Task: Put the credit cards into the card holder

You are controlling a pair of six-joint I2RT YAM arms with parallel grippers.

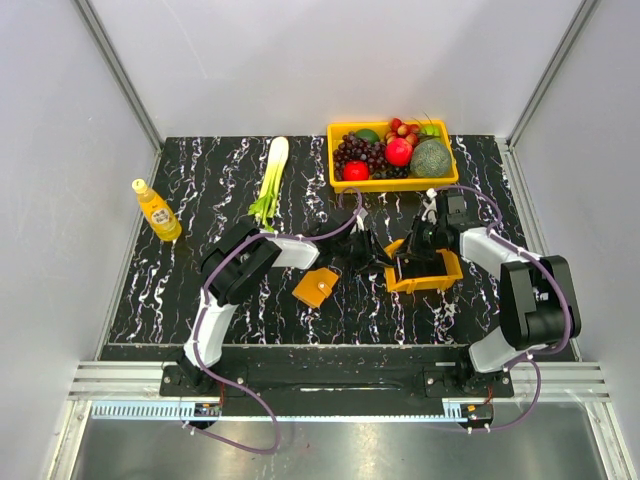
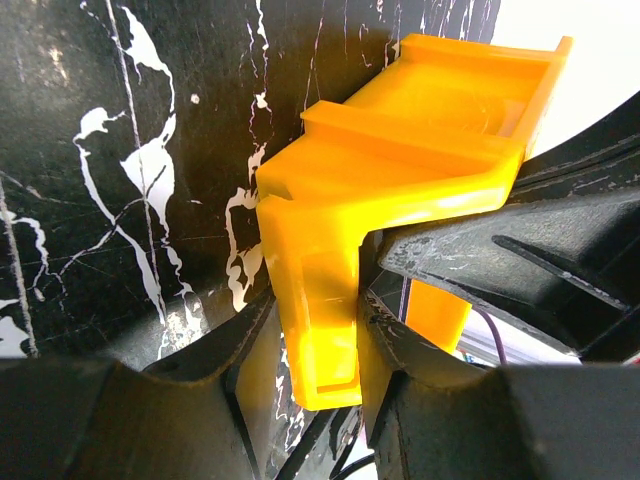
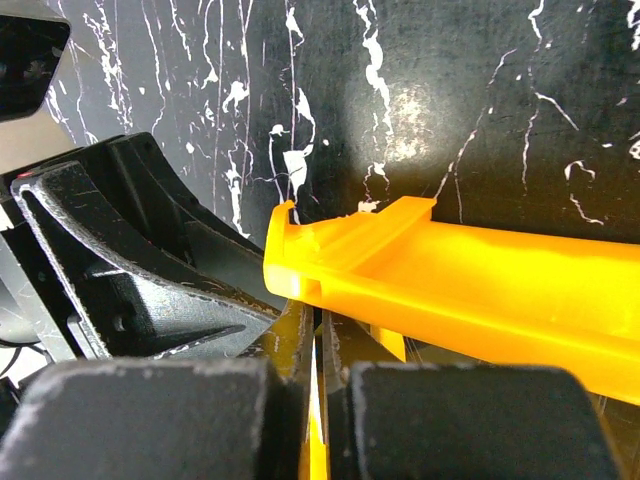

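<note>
In the top view a yellow open container (image 1: 420,282) lies at the right of the counter, both grippers over it. My left gripper (image 1: 376,257) is shut on its yellow edge (image 2: 325,310), seen close in the left wrist view. My right gripper is shut at the container's yellow rim (image 3: 480,290); I cannot make out anything between its fingertips. A small orange case with a round clasp (image 1: 314,287) lies left of the container. I cannot clearly make out any cards.
A yellow crate of fruit (image 1: 340,180) stands at the back, celery (image 1: 271,182) lies left of it, and a yellow bottle (image 1: 158,210) is at the far left. The front-left counter is clear.
</note>
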